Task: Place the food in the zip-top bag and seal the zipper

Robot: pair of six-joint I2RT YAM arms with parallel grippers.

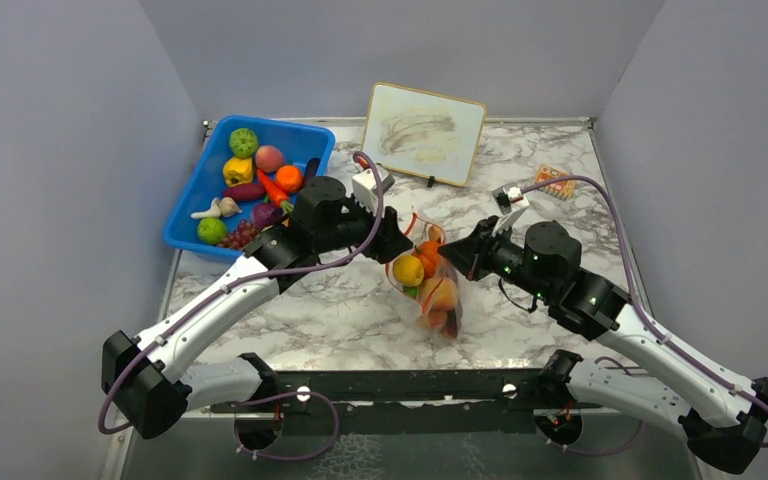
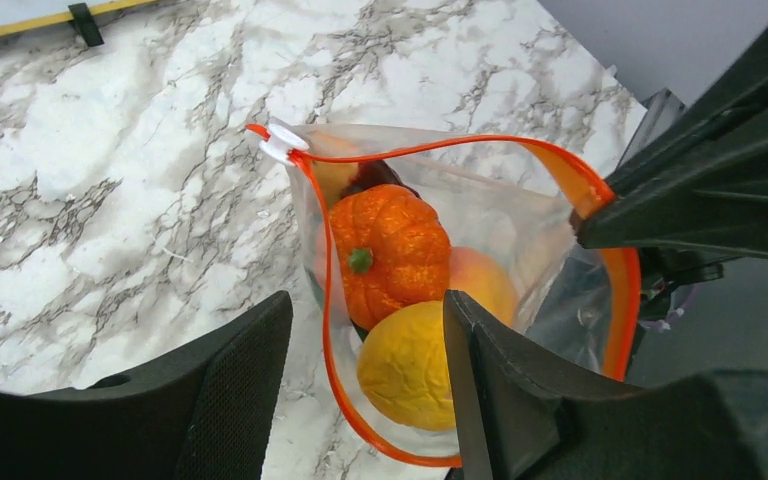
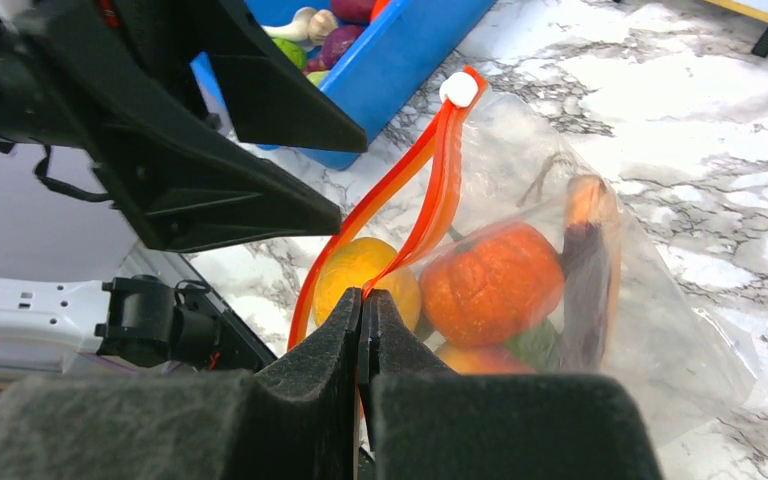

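Note:
The clear zip top bag (image 1: 446,322) with an orange zipper rim (image 2: 326,300) stands with its mouth spread open. Inside it are a yellow fruit (image 2: 407,365), an orange pumpkin (image 2: 390,250), a peach-coloured fruit (image 2: 484,284) and a dark long item (image 3: 584,290). At the rim's far corner sits the white slider (image 2: 285,142). My right gripper is shut on the orange rim, seen pinched in both wrist views. My left gripper is open at the mouth's left side, nothing held between its fingers.
At the back left, a blue bin (image 1: 185,205) holds several more vegetables and fruits. A whiteboard (image 1: 425,130) lies behind the bag, and a small orange-patterned item (image 1: 557,182) at the back right. Marble tabletop around the bag is clear.

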